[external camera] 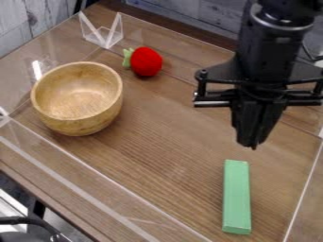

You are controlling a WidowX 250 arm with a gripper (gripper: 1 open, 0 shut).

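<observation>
The black robot gripper (252, 128) hangs large over the upper right of the camera view, shut, with nothing visible between its fingers. Below it on the wooden surface lies a long light green block (236, 197). A wooden bowl (78, 106) sits at the left, and a red tomato-like object (144, 60) lies toward the back, left of the gripper.
A small clear plastic holder (102, 31) stands at the back left. The middle and lower left of the wooden table (139, 175) are clear. Dark cables or parts show at the bottom-left corner.
</observation>
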